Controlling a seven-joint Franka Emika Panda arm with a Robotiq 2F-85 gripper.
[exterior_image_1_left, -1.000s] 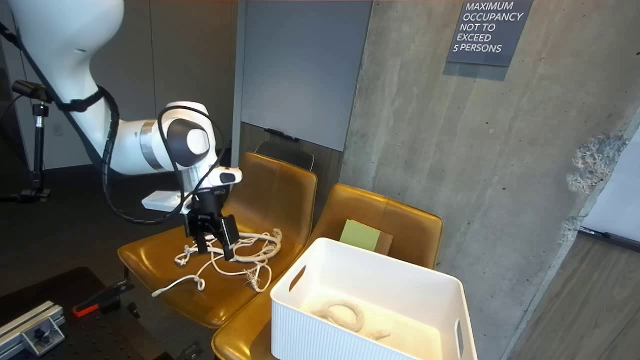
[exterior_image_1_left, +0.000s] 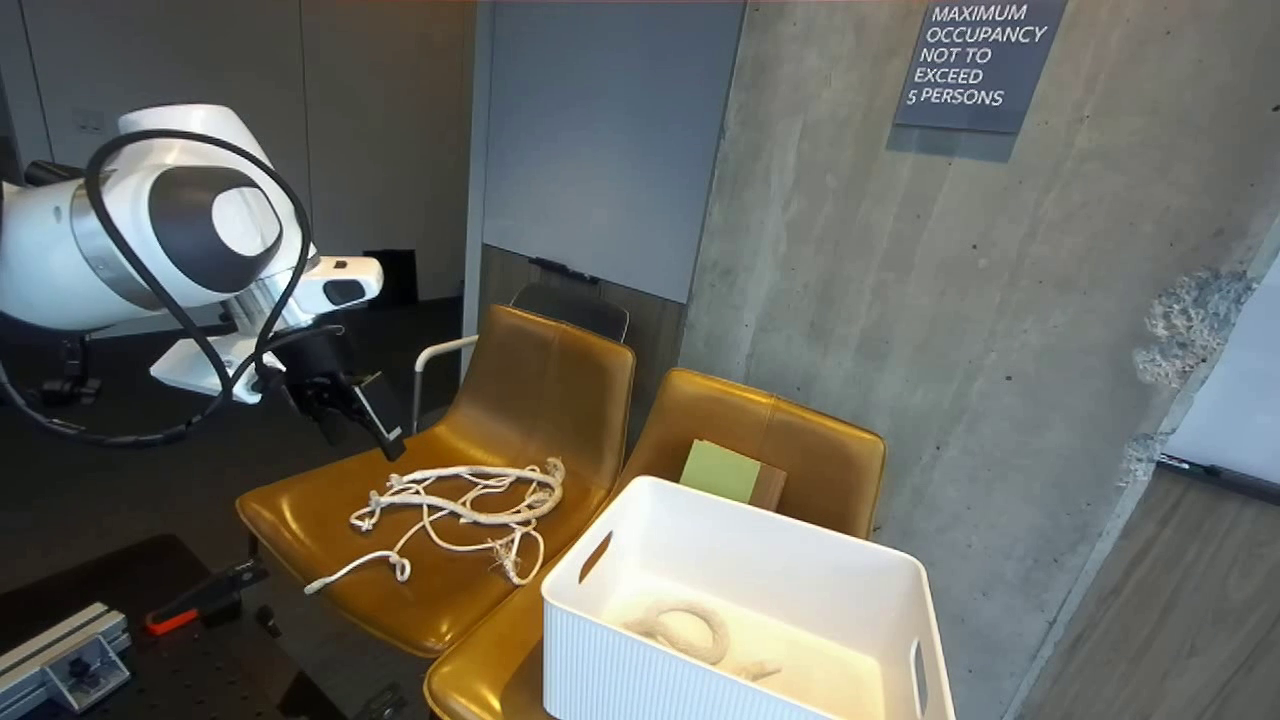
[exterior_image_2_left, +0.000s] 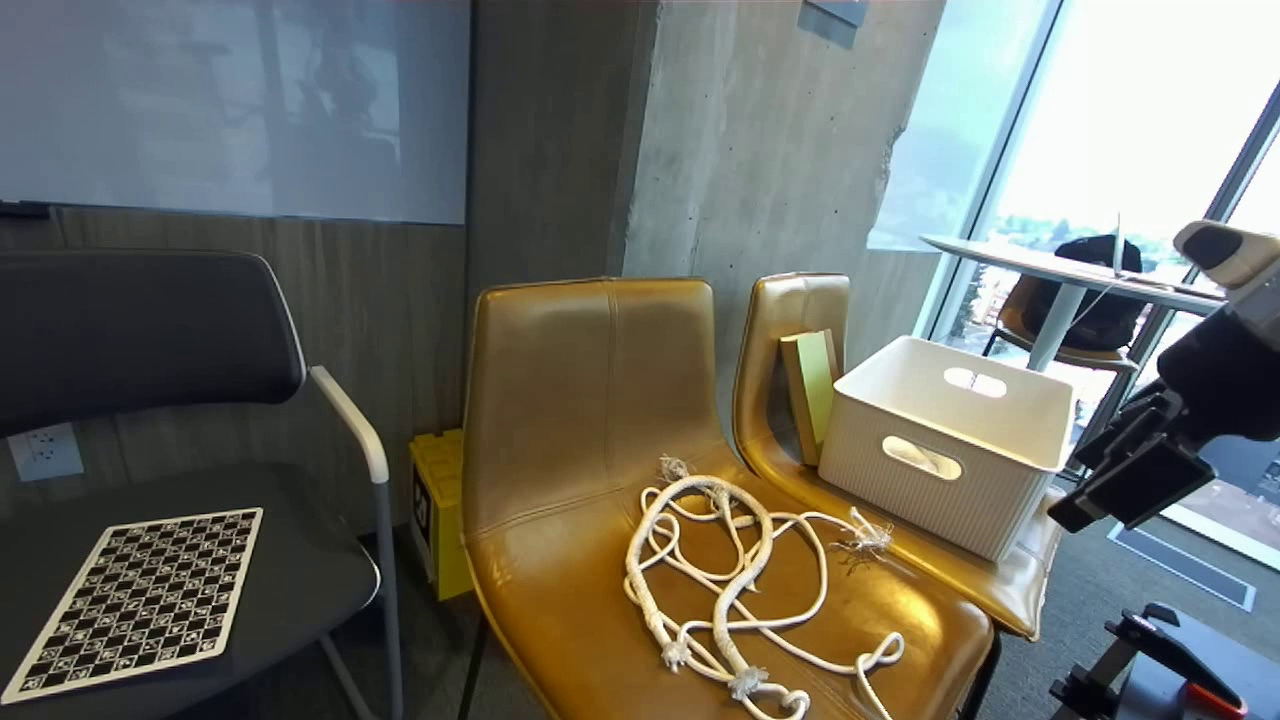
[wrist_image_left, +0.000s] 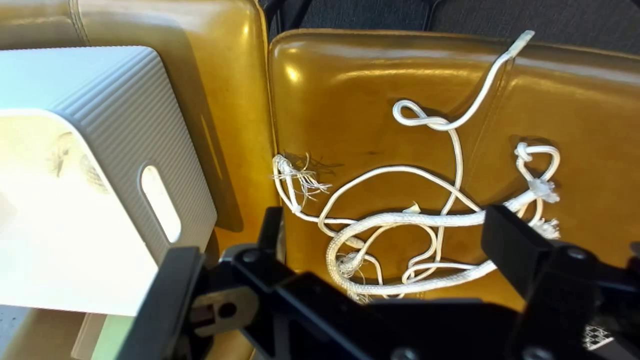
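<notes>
A tangle of white rope (exterior_image_1_left: 462, 510) lies loose on the seat of a tan leather chair (exterior_image_1_left: 558, 372), with knots, loops and frayed ends. In the wrist view the rope (wrist_image_left: 400, 219) spreads across the seat, partly hidden behind the black fingers (wrist_image_left: 507, 240). My gripper (exterior_image_1_left: 360, 434) hangs above the chair's left side, tilted and clear of the rope. It stands open, with nothing held. On the neighbouring chair sits a white ribbed bin (exterior_image_1_left: 744, 528) with cut-out handles; a pale rope ring (exterior_image_1_left: 720, 626) and a short piece lie inside it.
Green and brown boards (exterior_image_1_left: 723, 473) stand between the bin and its chair's backrest. A dark table with a red-and-black clamp (exterior_image_1_left: 198, 600) is at the lower left. Beside the rope's chair is a black chair (exterior_image_2_left: 144, 348) bearing a checkered board (exterior_image_2_left: 142, 596).
My arm has risen and drawn back left, away from the rope. The gripper, earlier low over the tangle, is higher and more tilted. The rope and bin look unmoved.
</notes>
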